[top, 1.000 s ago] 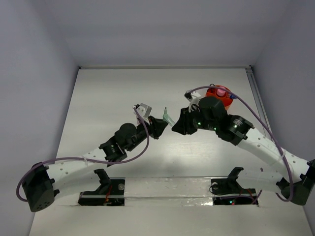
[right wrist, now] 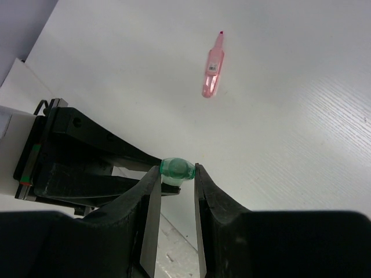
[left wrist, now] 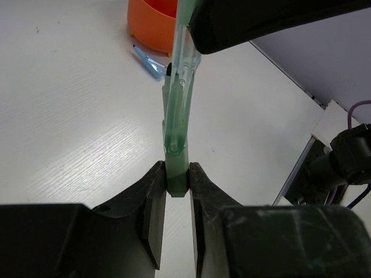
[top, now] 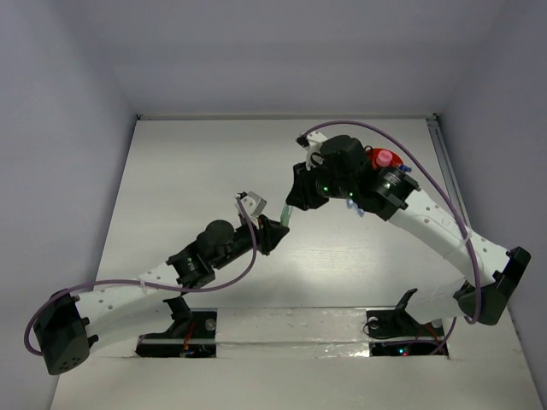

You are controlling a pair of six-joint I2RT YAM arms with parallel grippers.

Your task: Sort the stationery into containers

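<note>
A translucent green stationery item [left wrist: 177,145] stands between my two grippers [top: 286,213]. In the left wrist view, my left gripper is shut on its lower end, and a black finger of the right arm is at its upper part. In the right wrist view, my right gripper is shut on its green end [right wrist: 177,166]. A pink marker [right wrist: 213,69] lies on the table. A blue item [left wrist: 149,62] lies beside an orange container [left wrist: 148,26], which sits at the back right in the top view [top: 385,157], partly behind the right arm.
The white table [top: 197,154] is clear at the back left and middle. Grey walls surround it. The right arm covers much of the table's right side in the top view.
My right gripper has moved up the top view and leftward. My left gripper has moved slightly down in it. The green item now looks more upright between them.
</note>
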